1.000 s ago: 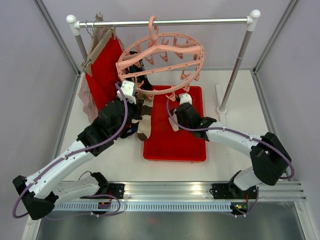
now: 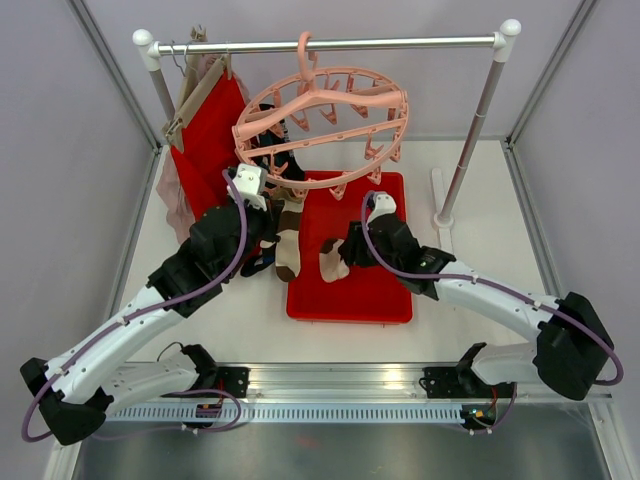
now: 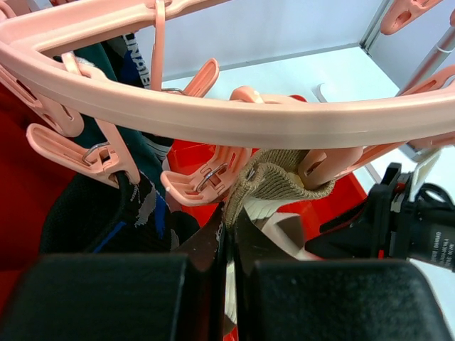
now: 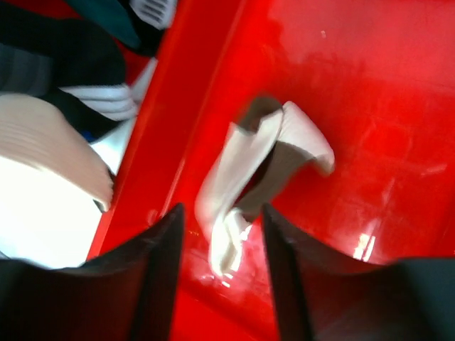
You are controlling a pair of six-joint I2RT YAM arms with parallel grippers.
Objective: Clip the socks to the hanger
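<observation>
The round pink hanger (image 2: 320, 97) hangs from the metal rail. At its front rim my left gripper is shut on the olive cuff of a brown-and-white sock (image 3: 281, 177), which sits among the pink clips (image 3: 206, 177). That sock's striped length (image 2: 288, 245) hangs below. Dark socks (image 3: 146, 206) hang at the left side of the ring. Over the red tray my right gripper stands open, its fingers (image 4: 163, 249) apart. Beyond its fingertips is a second brown-and-white sock (image 4: 263, 167), blurred; whether it touches the tray I cannot tell.
The red tray (image 2: 350, 307) lies under the hanger. Red and beige garments (image 2: 205, 140) crowd the left side of the rail. The right upright (image 2: 470, 140) stands beyond my right arm. White floor is clear at the right.
My right arm has shifted right and its fingers have parted. The loose sock has moved down and left, away from that gripper. My left arm has barely moved.
</observation>
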